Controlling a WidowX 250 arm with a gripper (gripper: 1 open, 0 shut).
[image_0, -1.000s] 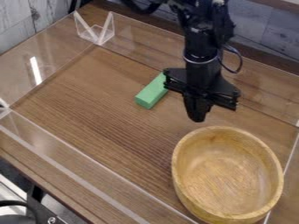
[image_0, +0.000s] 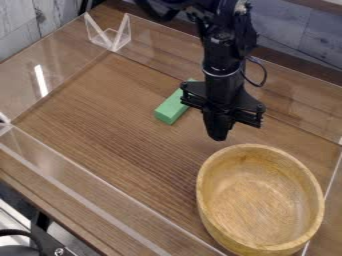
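Note:
My black gripper (image_0: 218, 121) hangs over the middle of the wooden table, pointing down, just right of a green block (image_0: 175, 105) and behind the near bowl. Whether its fingers are open or shut is hard to tell. A large tan oval bowl (image_0: 259, 230) sits at the lower right, empty.
A clear wire or plastic holder (image_0: 111, 32) stands at the back left. The left and front-left of the table (image_0: 94, 140) are bare. The table's edges show at left and upper right.
The gripper has shifted slightly to the left, toward the green block. The block and bowl have stayed where they were.

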